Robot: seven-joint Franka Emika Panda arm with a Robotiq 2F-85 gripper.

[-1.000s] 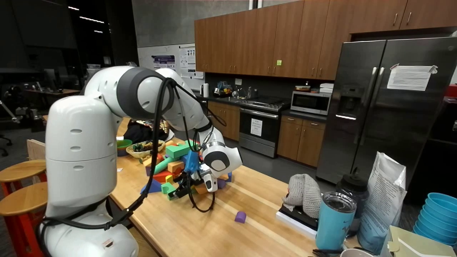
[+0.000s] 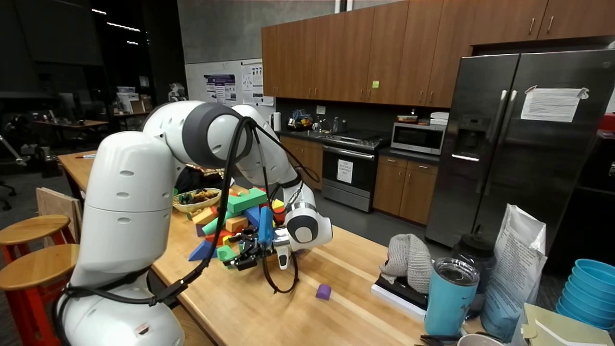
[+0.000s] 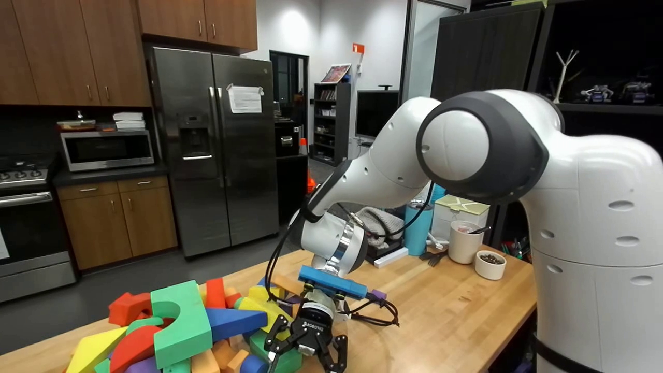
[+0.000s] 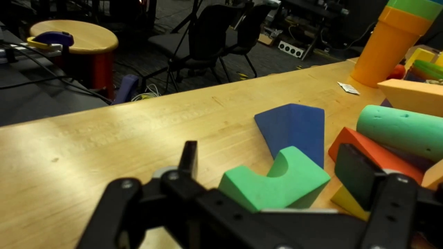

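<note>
My gripper stands open in the wrist view, with its two dark fingers wide apart. A green block with a curved notch (image 4: 276,184) shows in the gap between them; whether either finger touches it, I cannot tell. Just behind it, a blue wedge (image 4: 297,128) rests on the table. In exterior view 1 the gripper (image 2: 245,253) is low over the tabletop at the near side of the block pile, beside the green notched block (image 2: 226,253). Exterior view 2 also has the gripper (image 3: 305,355) with its fingers spread, pointing down.
Piled blocks, including a large green arch (image 3: 180,323), crowd one side of the gripper. A lone purple block (image 2: 323,291) lies on open table. Farther right are a blue tumbler (image 2: 450,294) and grey cloth (image 2: 408,262). Bare wood (image 4: 104,153) extends left in the wrist view.
The arm has swung right in exterior view 1, its elbow dropping slightly. The hand has shifted a little right and lower, now covering some blocks. The green notched block looks unmoved.
</note>
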